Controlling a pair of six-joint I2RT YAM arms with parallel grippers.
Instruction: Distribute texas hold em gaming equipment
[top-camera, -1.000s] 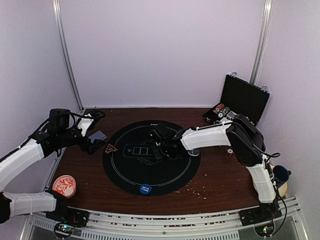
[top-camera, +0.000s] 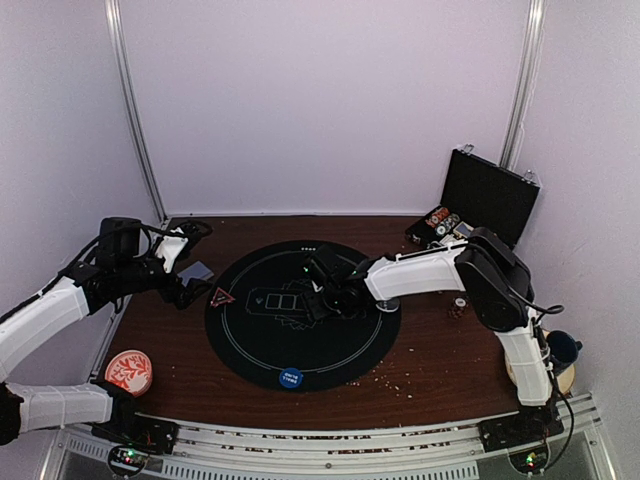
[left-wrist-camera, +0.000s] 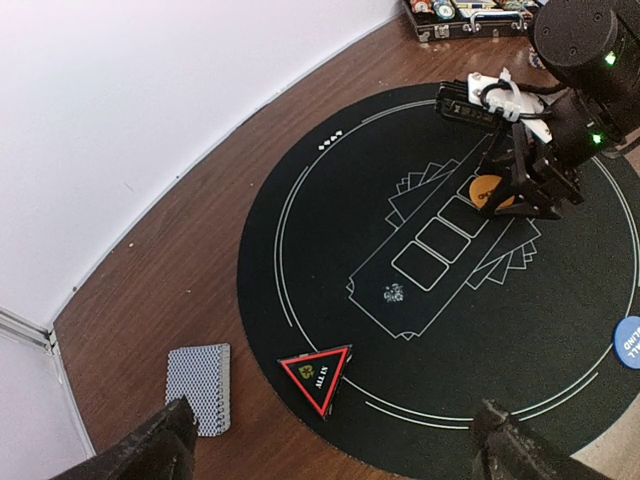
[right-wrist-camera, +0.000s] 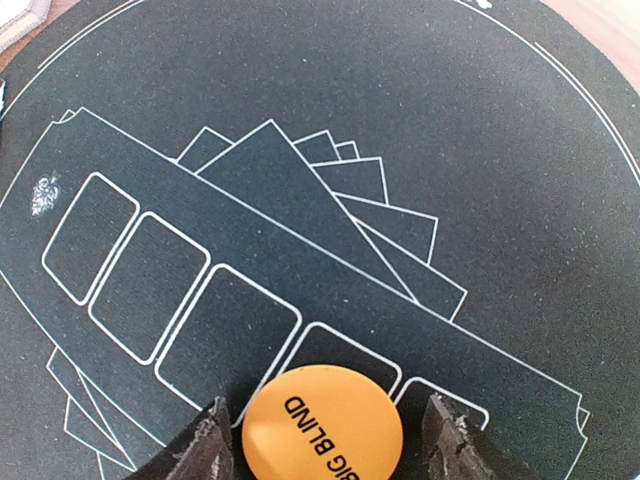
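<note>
In the right wrist view my right gripper is shut on the orange BIG BLIND button (right-wrist-camera: 322, 420), over the card boxes printed on the black round mat (right-wrist-camera: 300, 60). The left wrist view shows the same orange button (left-wrist-camera: 485, 190) beside the right fingers. My left gripper stands open and empty, left of the mat. Near it are a patterned card deck (left-wrist-camera: 198, 385) and the triangular ALL IN marker (left-wrist-camera: 318, 377), which rests on the mat's left edge. A blue blind button (top-camera: 290, 378) sits at the mat's front edge. A pale disc (top-camera: 388, 304) lies at its right.
The open black case (top-camera: 490, 195) with chips stands at the back right. A few chips (top-camera: 458, 307) lie on the wood right of the mat. A red-patterned round object (top-camera: 129, 372) is at the front left, a blue mug (top-camera: 563, 350) at the far right.
Over the mat, my right gripper shifted slightly right. The left arm and the other pieces have stayed put.
</note>
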